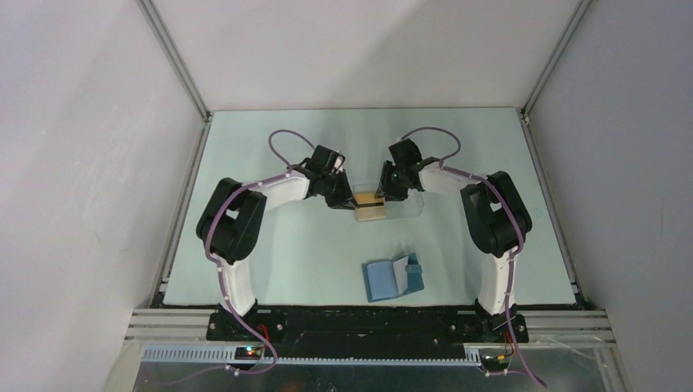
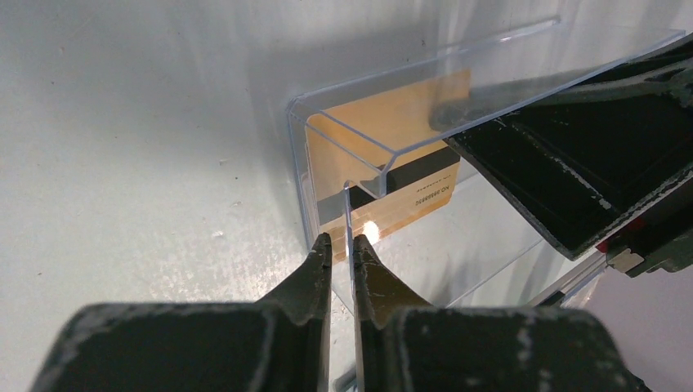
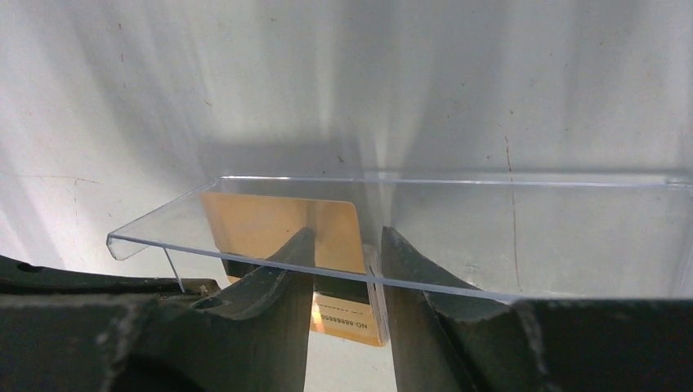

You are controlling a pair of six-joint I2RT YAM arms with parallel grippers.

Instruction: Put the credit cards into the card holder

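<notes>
Orange cards with a black stripe lie stacked in the left end of a clear plastic box. My left gripper is shut on the box's thin clear end wall, just beside the cards. Over the box, my right gripper stands part open. In the right wrist view, its left finger covers part of the orange top card, while the right finger is just beyond the stack's edge. No grip on a card shows there. The blue card holder lies opened near the table's front, with a pale leaf raised.
The box's raised clear rim crosses in front of the right fingers. Both grippers stand close together above the box. Bare white table surrounds the card holder and extends to both sides.
</notes>
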